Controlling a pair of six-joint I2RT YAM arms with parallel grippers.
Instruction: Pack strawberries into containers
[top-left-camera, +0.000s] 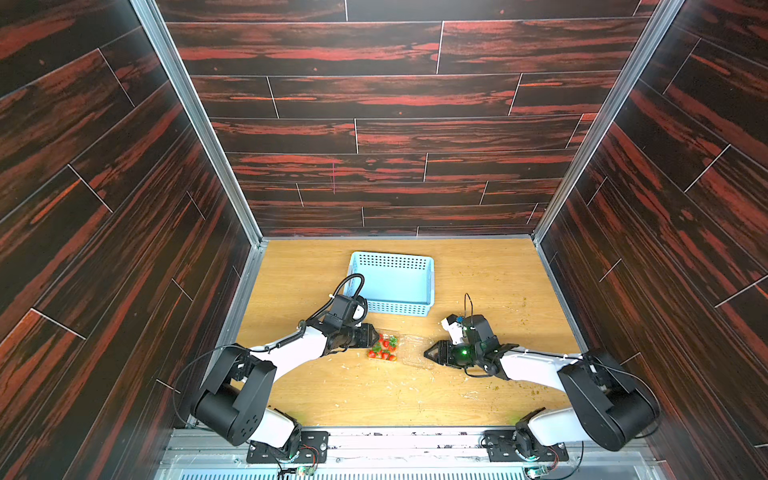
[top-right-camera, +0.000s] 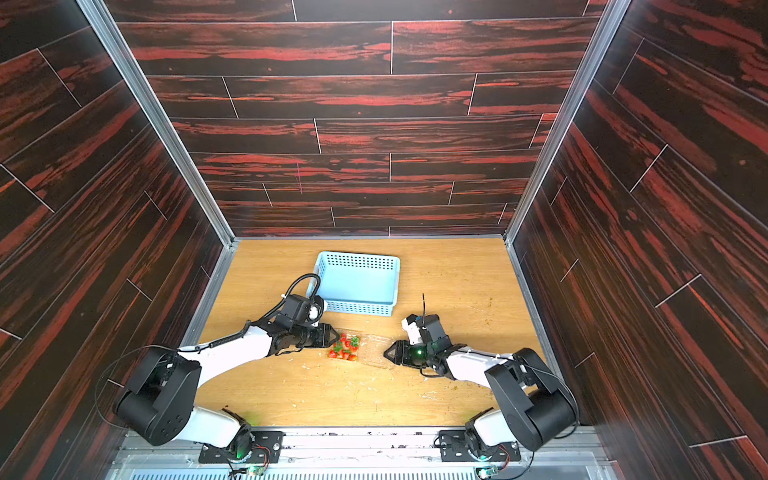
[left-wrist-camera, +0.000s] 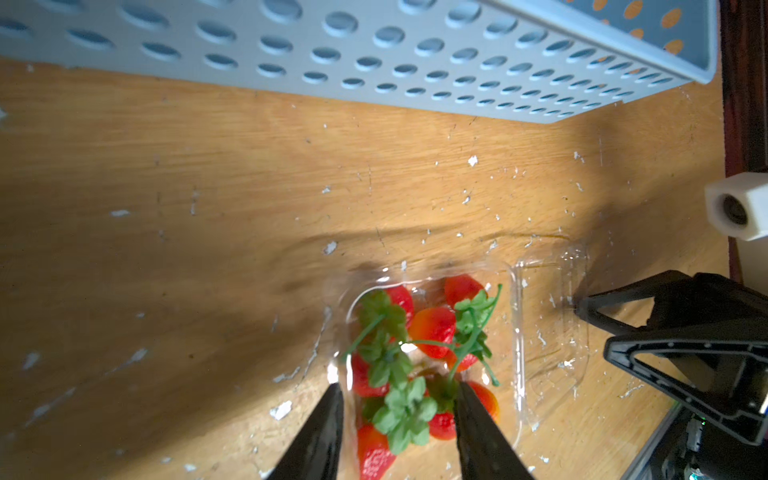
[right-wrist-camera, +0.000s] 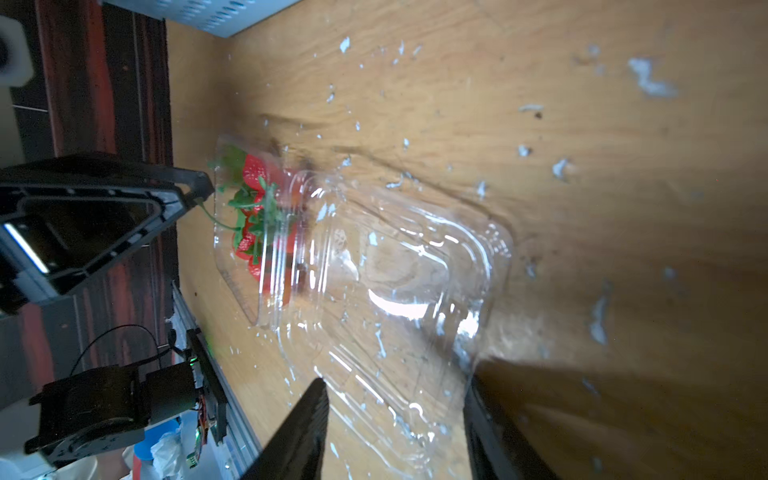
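Observation:
A clear plastic clamshell lies unfolded on the table. Red strawberries with green leaves (top-left-camera: 383, 347) fill its left half, while the flat lid half (right-wrist-camera: 400, 272) to the right is empty. At the clamshell's left edge is my left gripper, open; its fingers (left-wrist-camera: 318, 440) frame the strawberry side from above in the left wrist view, holding nothing. My right gripper stands open at the lid's outer edge, that edge reaching between or below its fingertips; exact contact cannot be told.
An empty light blue basket (top-left-camera: 392, 307) stands just behind the clamshell. White flecks dot the wooden table (top-left-camera: 480, 408). The front of the table is clear, as is its back right.

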